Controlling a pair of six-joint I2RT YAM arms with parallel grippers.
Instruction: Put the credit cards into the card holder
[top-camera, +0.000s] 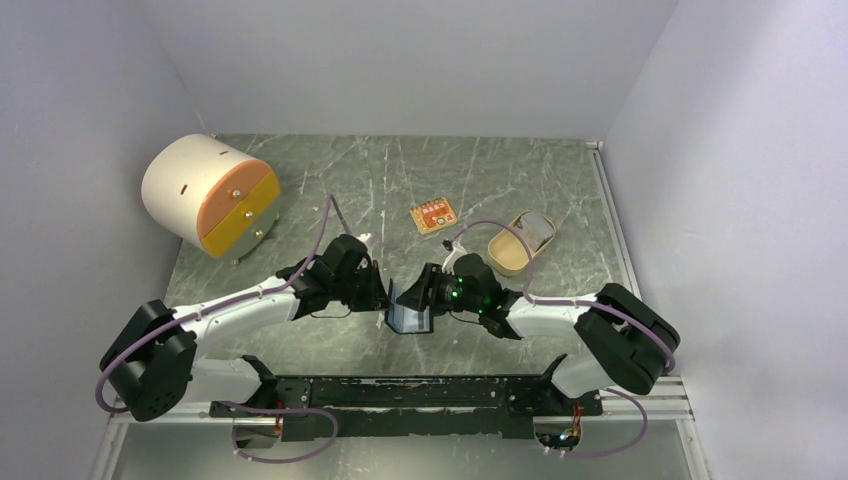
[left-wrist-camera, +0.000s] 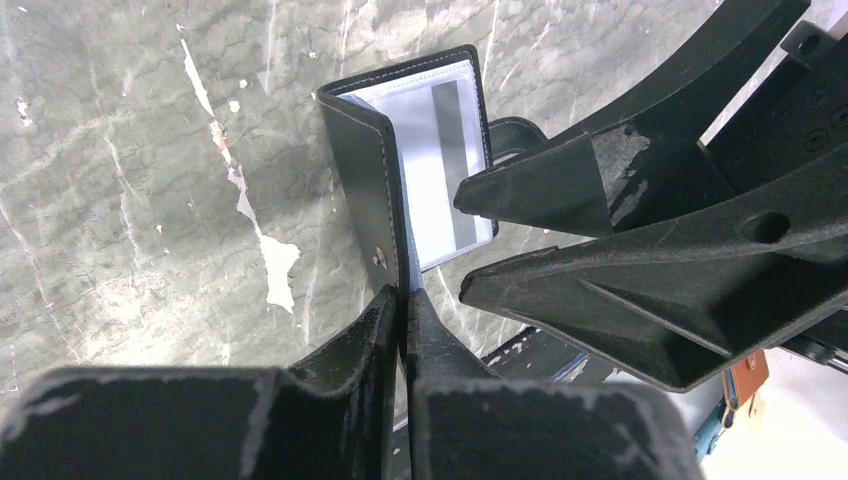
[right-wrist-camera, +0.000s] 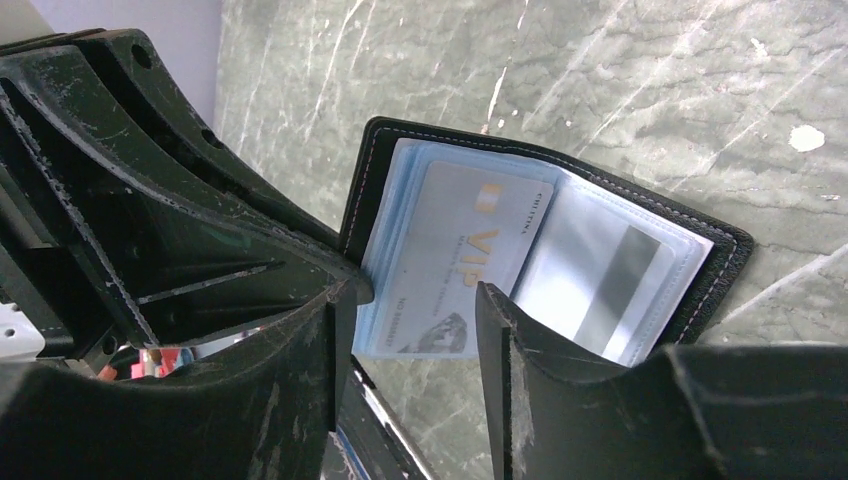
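The black card holder (top-camera: 411, 323) lies open on the table, its clear sleeves showing. In the right wrist view a pale VIP card (right-wrist-camera: 470, 250) sits inside the clear sleeve of one half; the other half shows a white surface with a grey stripe (right-wrist-camera: 622, 285). My left gripper is shut on the edge of the raised black cover (left-wrist-camera: 360, 180). Over the holder, my right gripper has its fingers apart, with nothing held between them. Its tips are close to the sleeves; whether they touch cannot be made out.
A tan basket (top-camera: 507, 256) with a greyish flat item (top-camera: 536, 228) inside stands at the right. An orange notebook (top-camera: 433, 215) lies behind the holder, and a drum-shaped drawer box (top-camera: 205, 190) stands back left. Both grippers are very close together.
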